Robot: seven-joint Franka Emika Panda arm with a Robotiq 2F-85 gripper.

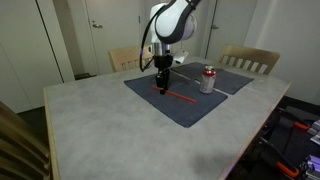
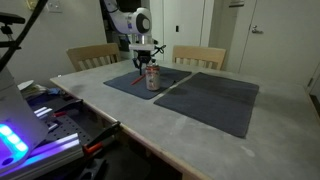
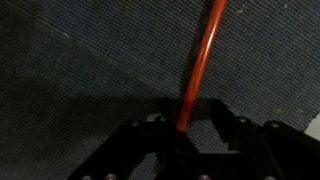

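A thin orange-red stick (image 1: 178,95) lies on a dark cloth mat (image 1: 188,112). Over its far-left end, low at the mat, is my gripper (image 1: 161,91). In the wrist view the stick (image 3: 203,58) runs from the top edge down between the two dark fingers. The fingers stand part open around the stick's near end, and a gap shows on the right side of it. Whether either finger touches it cannot be seen. The stick (image 2: 138,81) also shows in the second exterior view, left of a can.
A can (image 1: 208,79) with red markings stands upright right of the stick. A second dark mat (image 2: 208,100) lies beside the first. Chairs (image 1: 248,59) stand behind the table; the left of the tabletop (image 1: 90,120) is bare.
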